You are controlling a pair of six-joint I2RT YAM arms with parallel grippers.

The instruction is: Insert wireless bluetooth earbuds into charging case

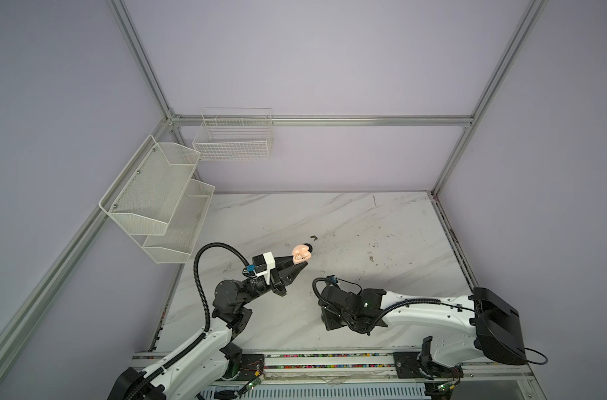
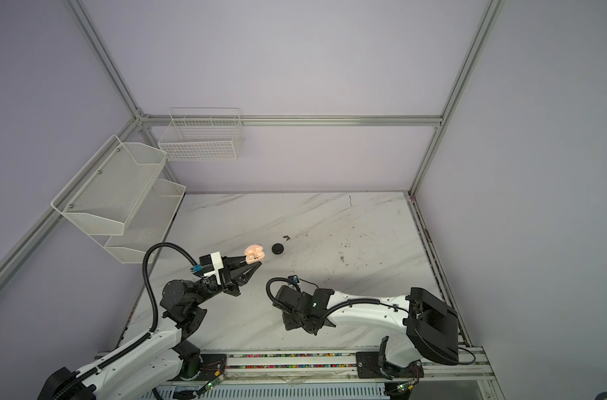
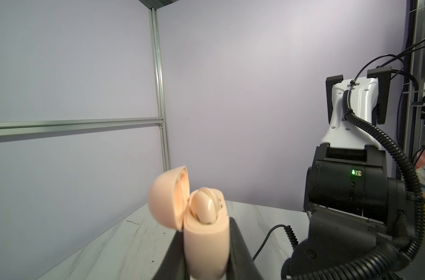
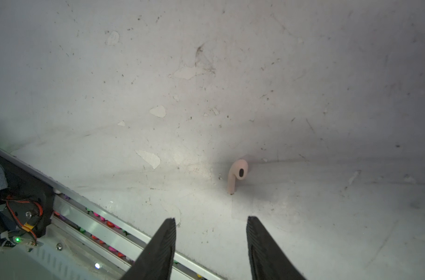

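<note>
The pale pink charging case (image 3: 206, 249) is held upright in my left gripper (image 1: 302, 260), lid open, with one earbud (image 3: 204, 205) seated inside. In the right wrist view a second pink earbud (image 4: 238, 172) lies on the table. My right gripper is open above it, its fingertips apart and not touching it. In both top views that earbud is hidden behind the right arm.
A small black disc (image 2: 277, 248) lies on the marble table (image 2: 343, 226). White wire shelves (image 1: 153, 200) are on the left wall and a wire basket (image 1: 231, 136) on the back wall. The back half of the table is mostly clear.
</note>
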